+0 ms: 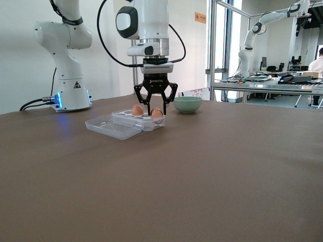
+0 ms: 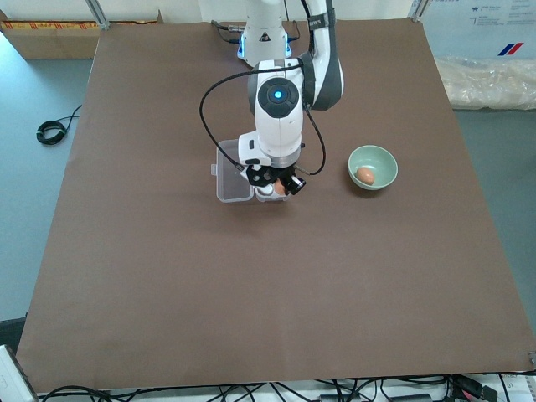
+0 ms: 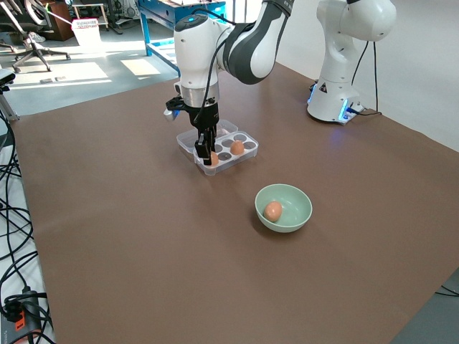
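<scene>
A clear egg carton (image 1: pixel 116 128) with its lid folded open sits under the arm, holding brown eggs (image 1: pixel 138 110) (image 3: pixel 237 147). My black gripper (image 1: pixel 157 110) reaches down into it, its fingertips beside the front egg; whether they grip it is unclear. The gripper partly hides the carton in the left and right views. A pale green bowl (image 2: pixel 379 162) stands apart from the carton, on the right in the left view, with one brown egg (image 3: pixel 272 211) lying inside.
The brown tabletop (image 2: pixel 268 285) is mostly clear around the carton and bowl. The arm's white base (image 1: pixel 70 93) stands behind, with cables. Loose cables run along the table's outer edge.
</scene>
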